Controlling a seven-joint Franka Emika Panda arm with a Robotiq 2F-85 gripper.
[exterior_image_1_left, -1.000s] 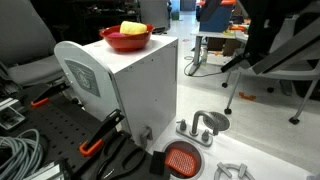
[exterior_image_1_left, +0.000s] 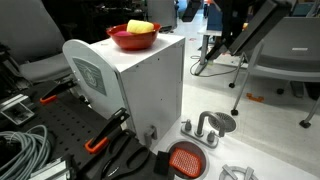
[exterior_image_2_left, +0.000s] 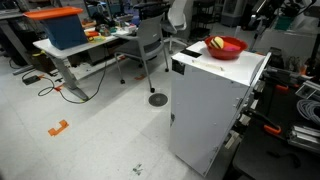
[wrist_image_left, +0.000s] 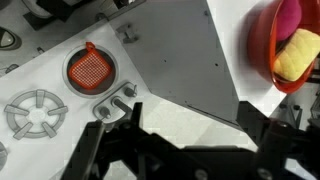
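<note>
My gripper stands open in the wrist view, its dark fingers wide apart with nothing held between them. It hangs high in exterior view 1, where the gripper (exterior_image_1_left: 212, 30) is above the floor side of a white cabinet block. On top of that block (exterior_image_1_left: 155, 75) rests a red bowl (exterior_image_1_left: 133, 42) with a yellow item (exterior_image_1_left: 141, 27) in it. A pink item (wrist_image_left: 287, 18) lies beside the yellow item (wrist_image_left: 297, 55) in the wrist view. Low down is a toy sink with a red mesh drain (wrist_image_left: 90, 70) and a grey faucet (wrist_image_left: 112, 106).
A grey stove-burner shape (wrist_image_left: 34, 114) lies by the sink. Black-and-orange clamps (exterior_image_1_left: 108, 130) and a coiled cable (exterior_image_1_left: 25, 152) occupy the near left. Chairs (exterior_image_2_left: 143, 38) stand behind. The block's top has bare room beside the bowl (exterior_image_2_left: 225, 48).
The gripper has shifted toward the left in exterior view 1, and more of its dark fingers shows at the top. The bowl, block and sink have stayed in place.
</note>
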